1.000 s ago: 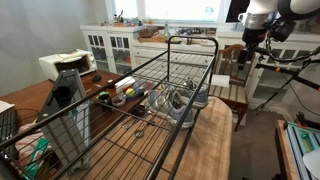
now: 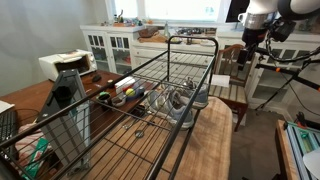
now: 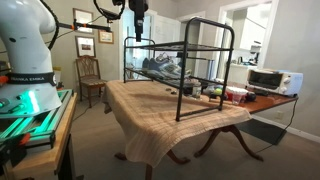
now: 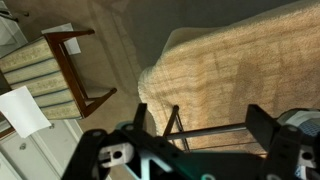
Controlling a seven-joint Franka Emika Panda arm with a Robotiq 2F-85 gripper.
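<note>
My gripper hangs open in the wrist view, its two fingers wide apart with nothing between them. Below it lie the cloth-covered table (image 4: 215,80) and a dark rail of the wire rack (image 4: 215,130). In exterior view 2 the gripper (image 3: 138,32) is high over the table, beside the upper part of the black rack (image 3: 187,65). Grey shoes (image 2: 180,100) rest at the rack's lower level in exterior view 1; part of one shoe (image 4: 303,122) shows at the lower right of the wrist view.
A chair (image 2: 232,85) stands beyond the table. Small items (image 2: 125,95) lie on the wooden table behind the rack, near a white toaster oven (image 2: 68,65). The near part of the tan cloth (image 2: 207,150) is bare. The rack's posts and rails stand close to the arm.
</note>
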